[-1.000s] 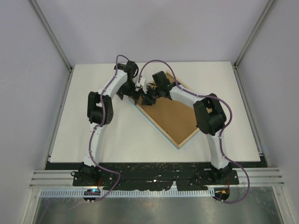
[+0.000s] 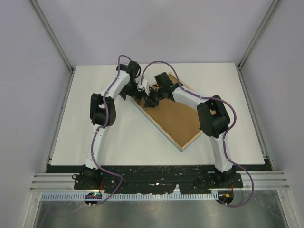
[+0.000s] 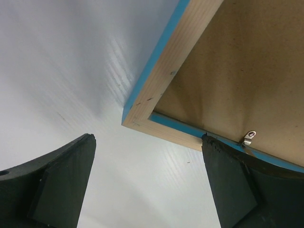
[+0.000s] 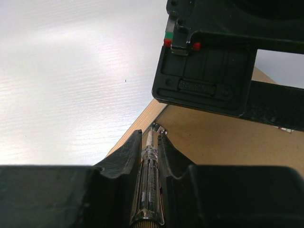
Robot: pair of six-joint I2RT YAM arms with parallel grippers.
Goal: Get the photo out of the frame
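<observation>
The photo frame [image 2: 165, 132] lies back up, its light wood rim blue along the outer side, with a brown backing board [image 2: 175, 116] inside. My right gripper is shut on a slim tool [image 4: 148, 183] with a clear handle. The tool's tip meets the frame's inner edge beside a small metal clip [image 4: 160, 128]. At the frame's left corner, my left gripper stands open with nothing held; in its wrist view one finger [image 3: 247, 185] overlaps the rim. A metal clip [image 3: 250, 135] shows there too. The photo itself is hidden.
Another metal fitting [image 4: 285, 129] shows farther along the backing board. The white table [image 2: 90, 142] is bare to the left and in front of the frame. Both arms crowd together over the frame's left corner.
The left arm has shifted very slightly to the right at the frame's corner. The right arm and the frame look unmoved.
</observation>
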